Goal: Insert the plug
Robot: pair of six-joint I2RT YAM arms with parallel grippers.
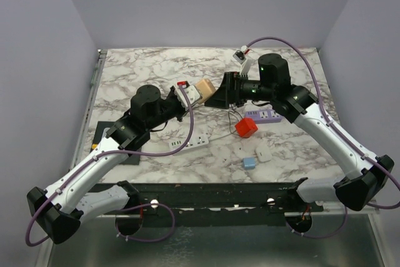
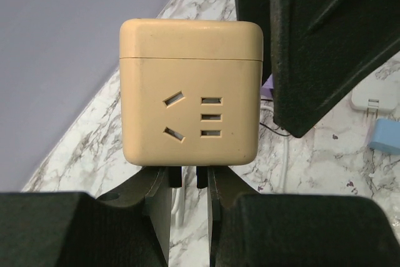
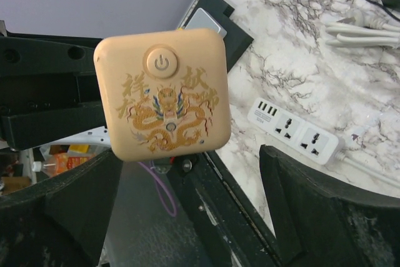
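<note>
My left gripper is shut on a beige cube socket adapter (image 2: 190, 92), held up above the table. Its side with slots shows in the left wrist view; a power button and gold dragon print face the right wrist view. My right gripper stands beside the cube, part open, its fingers apart with nothing visibly gripped between them. In the top view the cube (image 1: 204, 89) sits between both grippers.
A white power strip (image 1: 187, 143), a red cube (image 1: 246, 127), a purple strip (image 1: 262, 116), a blue block (image 1: 249, 163) and a white charger (image 2: 374, 95) lie on the marble table (image 1: 131, 67). A dark pad (image 1: 100, 132) is at left.
</note>
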